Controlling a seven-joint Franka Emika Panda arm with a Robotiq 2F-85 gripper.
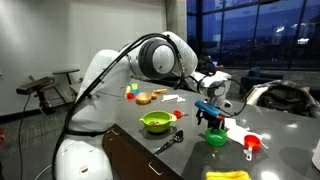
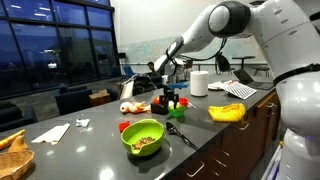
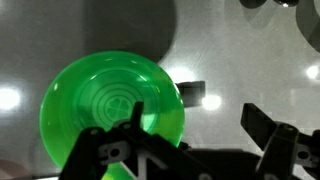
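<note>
A small green bowl [image 1: 217, 138] sits upright on the grey table. My gripper [image 1: 213, 122] is low over it, open, with nothing visible between its fingers. In the wrist view the green bowl [image 3: 105, 100] fills the left side and looks empty. There, the fingers of my gripper straddle the bowl's right rim: the left finger [image 3: 132, 122] overlaps the inside, while the right finger [image 3: 262, 128] is over bare table. Whether either finger touches the bowl cannot be told. From the other side, the green bowl [image 2: 178, 113] is partly hidden by the gripper.
A light green basin [image 2: 143, 135] with something inside stands nearby, a black utensil [image 2: 181, 132] beside it. A red pan [image 1: 251, 143] is right of the bowl, and a yellow cloth [image 1: 228, 175] lies in front. Bare table lies at the right in the exterior view 1.
</note>
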